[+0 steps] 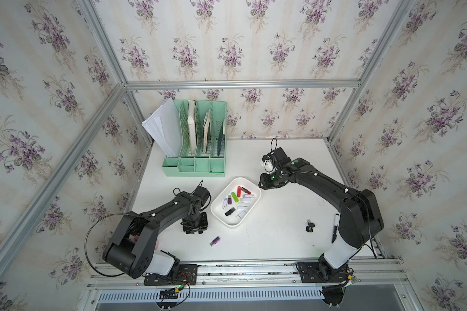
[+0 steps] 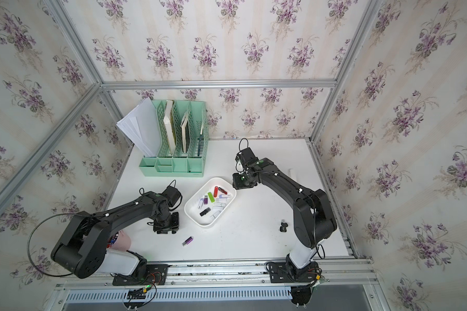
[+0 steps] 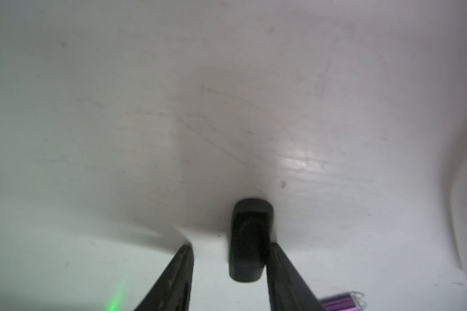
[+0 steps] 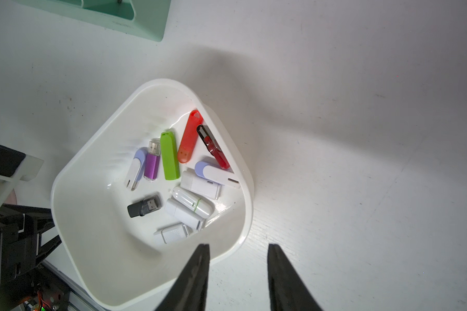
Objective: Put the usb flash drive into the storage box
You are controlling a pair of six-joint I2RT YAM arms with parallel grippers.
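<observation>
A black usb flash drive lies on the white table in the left wrist view. My left gripper is part open around it, the drive close to the right finger and a gap on the left-finger side. I cannot tell whether that right finger touches it. The white storage box holds several flash drives in red, green, purple, white and black. Beside the box's rim, my right gripper stands open and empty. A purple flash drive rests on the table in front of the box.
At the back left stands a green file rack with papers and books. A small black object and a dark pen-like item lie on the right. Table space between the box and these is clear.
</observation>
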